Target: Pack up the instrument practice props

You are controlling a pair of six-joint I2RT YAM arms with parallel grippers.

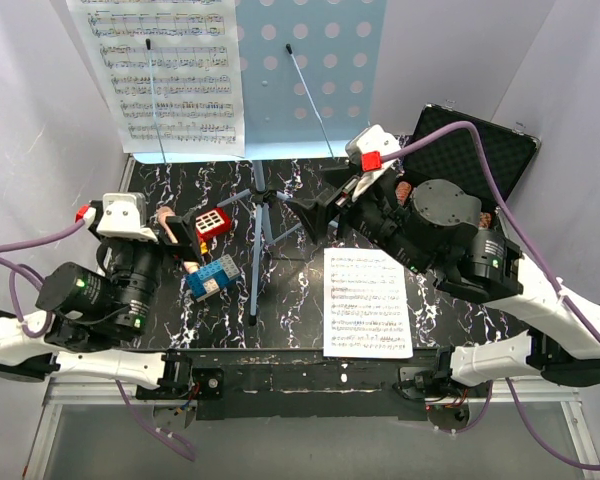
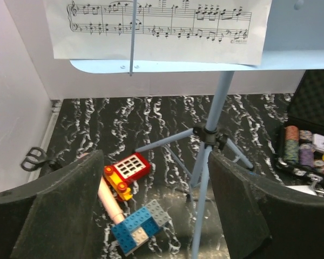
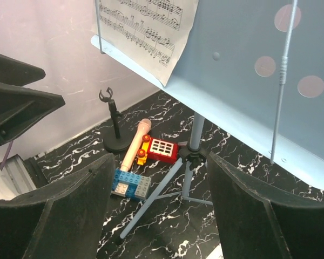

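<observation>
The music stand (image 1: 260,240) holds sheet music (image 1: 175,80) on its pale blue panel. My left gripper (image 1: 180,230) is open above the floor props at left: a pink microphone (image 3: 137,137), red-yellow toy (image 3: 161,149), blue brick block (image 2: 135,229) and black mic stand (image 3: 116,137). Nothing shows between its fingers. My right gripper (image 1: 315,210) stands open, empty, near the stand's middle, below the panel. An open black case (image 1: 480,150) at back right holds coloured items (image 2: 305,151), partly hidden in the top view by my right arm.
Loose printed pages (image 1: 365,300) lie at front centre-right. The stand's tripod legs spread across the middle. Walls border the left, back and right; some bare dark floor lies around the stand.
</observation>
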